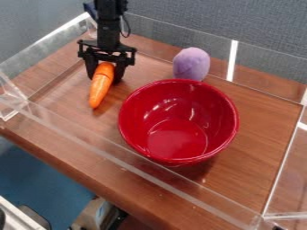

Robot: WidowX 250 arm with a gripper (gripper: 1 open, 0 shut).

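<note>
An orange carrot (pixel 100 85) lies on the wooden table toward the back left. The black gripper (pixel 108 61) is down over the carrot's upper end, its fingers around that part, though whether they are closed on it is hard to tell. A large red bowl (pixel 178 123) sits right of the carrot, and a pale purple oval object (pixel 191 64) rests behind the bowl.
Clear low walls border the wooden table (pixel 126 171) on its sides. There is bare surface at the front left and along the right side of the bowl.
</note>
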